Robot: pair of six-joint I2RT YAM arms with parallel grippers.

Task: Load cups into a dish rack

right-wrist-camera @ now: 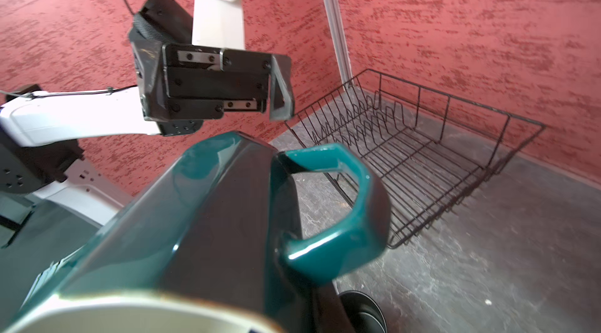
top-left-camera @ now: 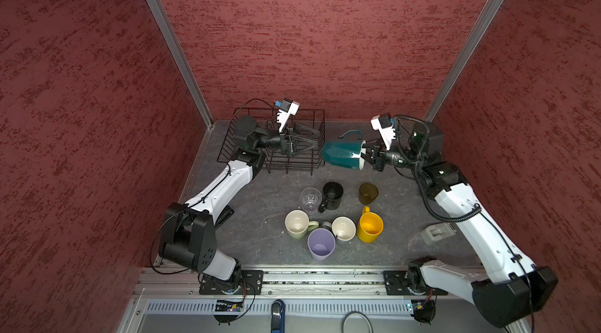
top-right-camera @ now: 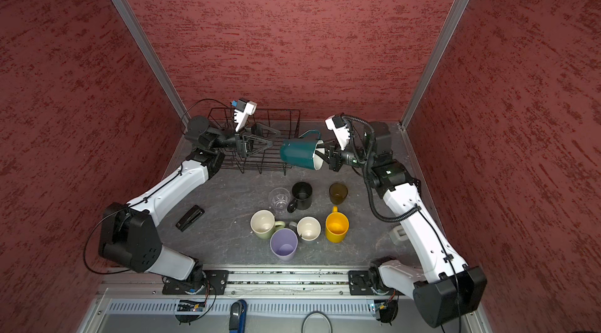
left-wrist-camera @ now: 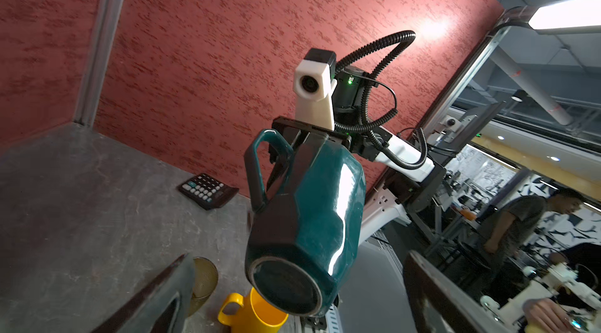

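A teal faceted mug [top-left-camera: 343, 153] hangs sideways in the air, its base toward the left arm and its handle up. My right gripper [top-left-camera: 369, 154] is shut on the mug's rim side. Facing the base, my left gripper [top-left-camera: 308, 139] stands open and empty, a short gap away. Behind and below the left gripper is the black wire dish rack [right-wrist-camera: 425, 157], with no cups visible in it. On the table are a clear glass [top-left-camera: 310, 199], a black mug [top-left-camera: 333, 194], a brown glass [top-left-camera: 368, 192], a cream-green mug [top-left-camera: 296, 224], a purple cup [top-left-camera: 321, 243], a white cup [top-left-camera: 343, 229] and a yellow mug [top-left-camera: 370, 226].
A dark calculator-like object [left-wrist-camera: 208, 190] lies on the table beyond the cups in the left wrist view. A pale box [top-left-camera: 437, 232] sits by the right arm's base. Left of the cups, the table is mostly clear.
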